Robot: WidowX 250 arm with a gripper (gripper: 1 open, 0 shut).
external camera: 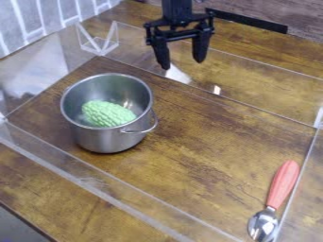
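Observation:
My gripper (177, 47) hangs at the top middle of the camera view, dark, with its fingers apart and nothing visible between them. Below it and to the left, a steel pot (124, 135) holds a green, bumpy oval object (108, 112). An ice-cream scoop with a pink handle (282, 183) lies at the bottom right, far from the gripper.
The wooden surface (202, 161) is clear across the middle. Transparent walls (38, 147) border it, and a small white patch of glare shows beneath the gripper. A white brick-patterned wall stands at the top left.

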